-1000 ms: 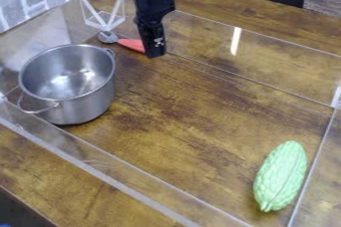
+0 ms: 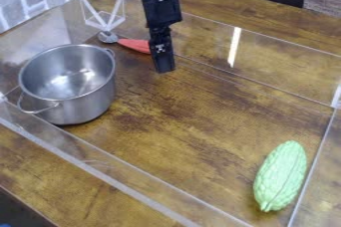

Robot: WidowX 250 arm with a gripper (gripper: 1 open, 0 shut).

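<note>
My black gripper hangs at the upper middle, open, over a red-handled utensil with a metal head that lies near the back left. A steel pot with side handles stands on the left. A pale green bitter melon lies at the front right. Whether the fingertips touch the red handle cannot be told.
The wooden tabletop is clear in the middle. Transparent edges surround the work area, and a white rack stands at the back left behind the utensil.
My gripper has moved lower and slightly toward the front, now near the right end of the red handle. The pot and melon have not moved.
</note>
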